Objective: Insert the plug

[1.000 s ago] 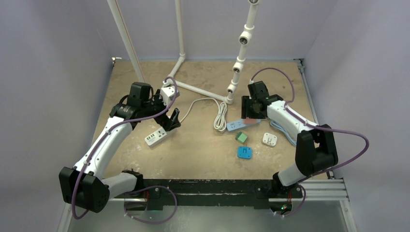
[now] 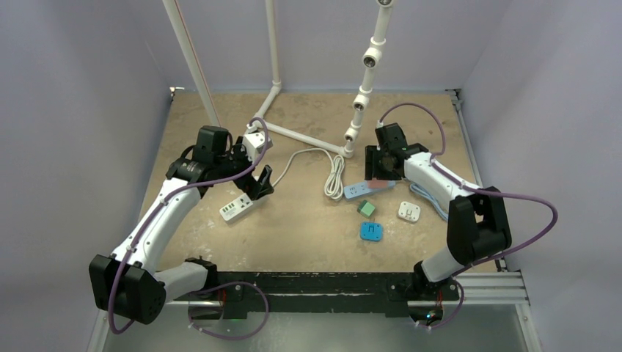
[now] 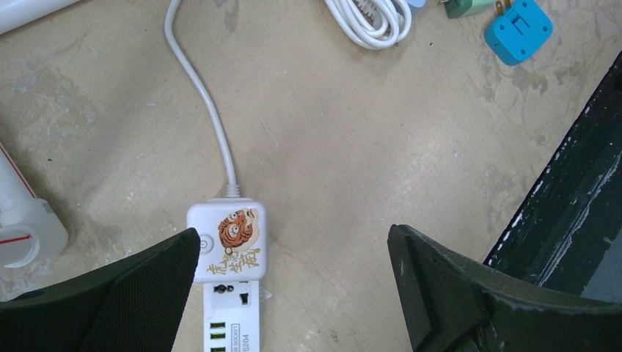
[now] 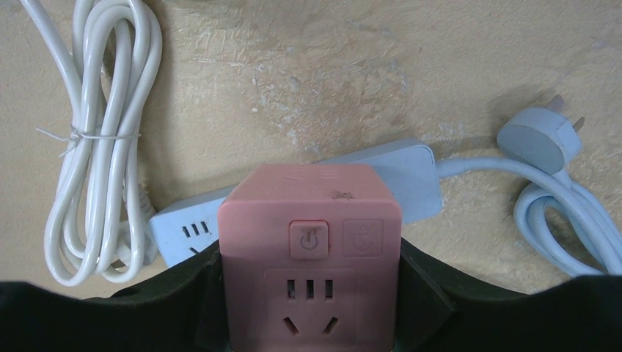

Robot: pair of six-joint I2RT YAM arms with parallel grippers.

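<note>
A pink cube socket [image 4: 310, 205] sits between the fingers of my right gripper [image 2: 383, 167], which is shut on it just above the blue power strip [image 4: 396, 180]; whether the cube touches the strip is unclear. The strip's plug [image 4: 535, 136] lies at its right beside the coiled blue cable. My left gripper [image 2: 260, 183] is open, with nothing between its fingers, above the white power strip [image 3: 231, 323] with a tiger-printed end.
A coiled white cable [image 2: 334, 176] lies at centre. A green adapter [image 2: 366, 208], a blue adapter [image 2: 371, 231] and a white adapter [image 2: 408, 211] lie front right. The front middle is clear.
</note>
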